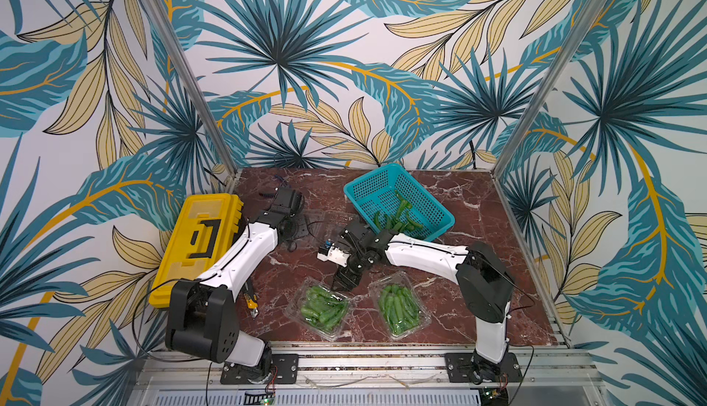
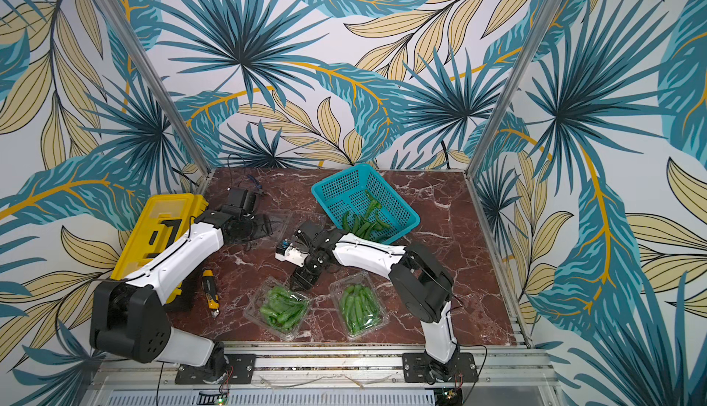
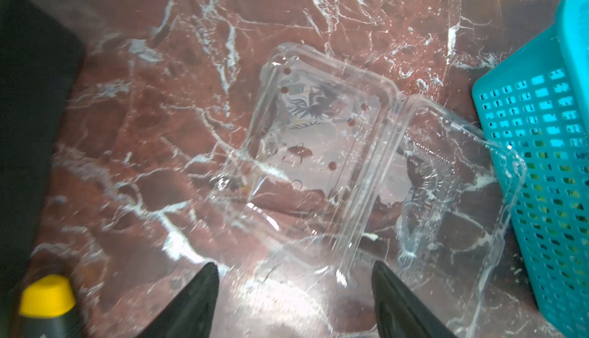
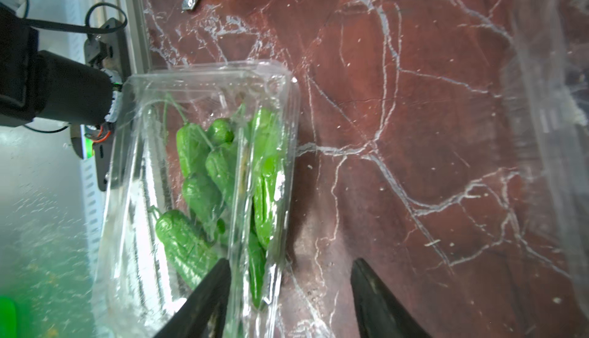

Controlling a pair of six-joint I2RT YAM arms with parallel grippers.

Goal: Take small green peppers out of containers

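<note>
Two clear plastic containers full of green peppers lie near the table's front edge, the left one [image 1: 322,308] and the right one [image 1: 401,308]. Farther back is an empty clear container [image 3: 306,141], its lid [image 3: 454,178] folded out flat beside it. Above that empty container, my left gripper has its fingers apart with nothing between them. My right gripper hangs open and empty above the table, just behind the filled containers. In the right wrist view, peppers [image 4: 202,197] show through one container's clear plastic. The teal basket [image 1: 368,193] holds loose green peppers [image 1: 397,218].
A yellow toolbox [image 1: 193,240] stands at the left edge, with a yellow and black cutter [image 2: 210,292] on the table beside it. The basket stands close to the empty container's lid in the left wrist view. Open table lies to the right of the basket.
</note>
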